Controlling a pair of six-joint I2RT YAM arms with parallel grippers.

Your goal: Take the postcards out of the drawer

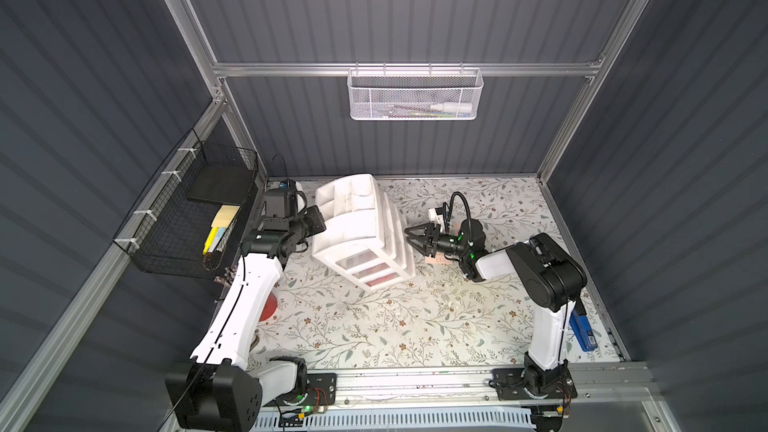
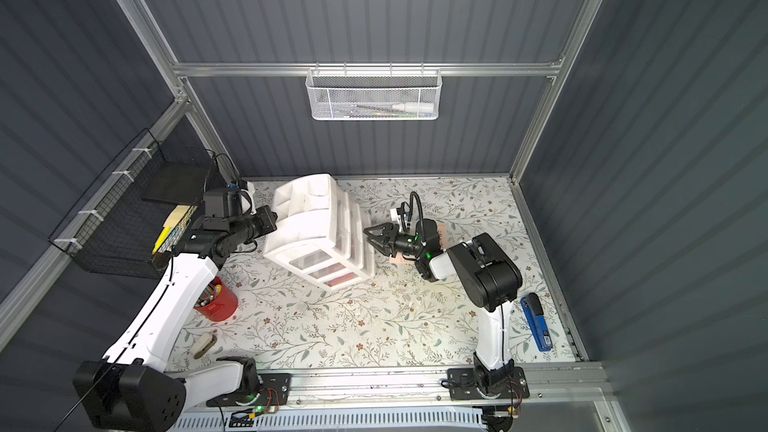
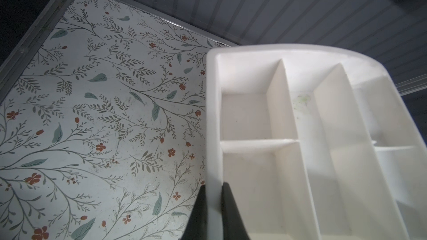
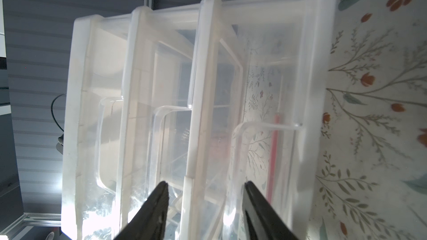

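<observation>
A white drawer unit [image 1: 352,228] with clear drawers leans on the table, its top towards the left. My left gripper is shut on the thin rim of its top tray [image 3: 262,169], one finger on each side. To the right, my right gripper stands open at the drawer fronts [image 4: 200,106]. Its fingers [image 4: 155,209] are apart; a drawer's edge shows beyond the gap, but contact cannot be judged. A thin red item [image 4: 274,155] shows through the lowest drawer. Whether it is a postcard is unclear.
A pink flat item [image 2: 442,233] lies behind the right gripper. A blue stapler [image 2: 536,321] lies at the right, a red cup [image 2: 217,302] at the left. Baskets hang on the back [image 1: 416,100] and left [image 1: 176,224] walls. The front table [image 1: 400,328] is clear in the middle, with a small tan item at the left.
</observation>
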